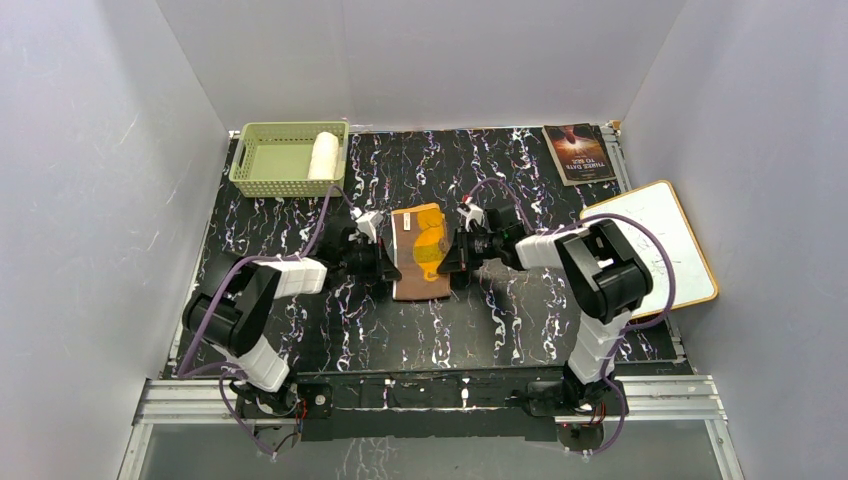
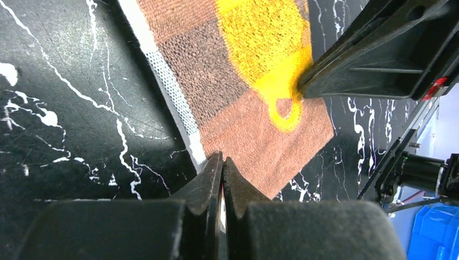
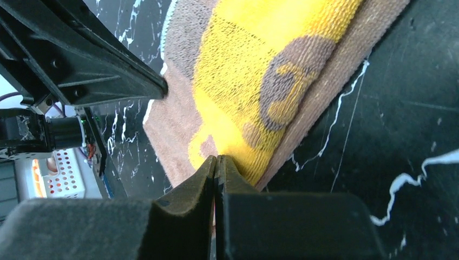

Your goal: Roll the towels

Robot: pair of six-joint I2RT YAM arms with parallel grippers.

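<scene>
A brown and yellow towel [image 1: 418,288], folded into a narrow strip, lies flat in the middle of the table. My left gripper is shut at the towel's left edge, beside its white border. No cloth shows between its fingers. At the opposite edge my right gripper is also shut, its tips over the yellow and brown edge, again with no cloth visible between them. Whether either presses on the fabric, I cannot tell. In the top view, a rolled white towel [image 1: 324,155] rests in the green basket [image 1: 262,187].
Far right at the back lies a dark book [image 1: 580,155]. A whiteboard [image 1: 665,250] leans at the right side. The black marbled tabletop [image 1: 410,345] is clear in front of the towel and behind it.
</scene>
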